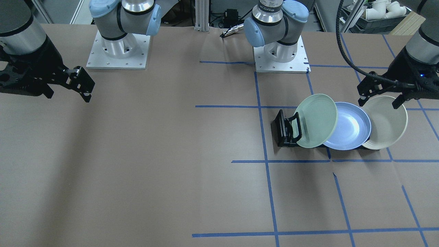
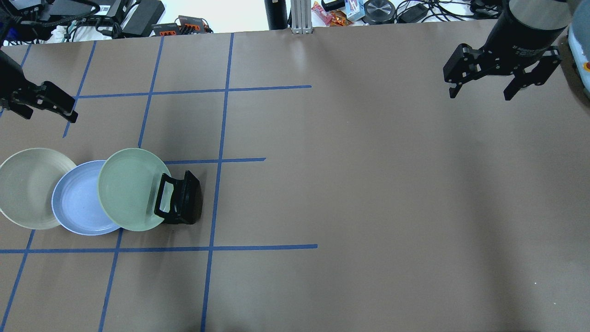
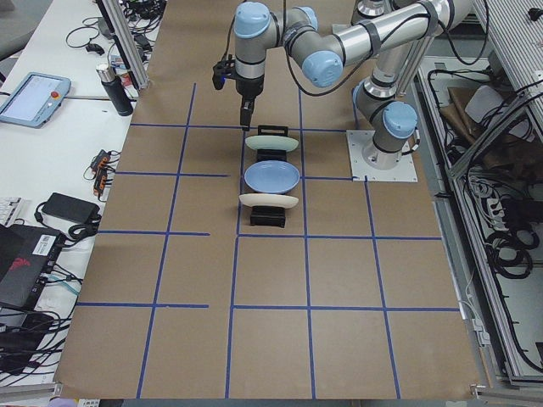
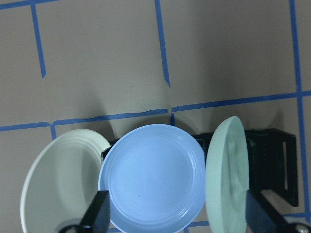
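Observation:
A black dish rack [image 1: 285,129] holds three plates: a pale green plate [image 1: 316,121], a blue plate [image 1: 346,127] in the middle and a cream plate [image 1: 384,121]. My gripper [image 1: 377,98] hangs above the cream-plate side in the front view, its fingers apart with nothing seen between them. In the top view the gripper [image 2: 49,114] is beside the plates, clear of them. In the wrist view the plates lie below, with the fingertips blurred at the lower corners.
Blue tape lines [image 1: 267,185] grid the table. A second robot arm [image 1: 49,74] hangs at the left of the front view. The table between is bare [image 2: 359,182].

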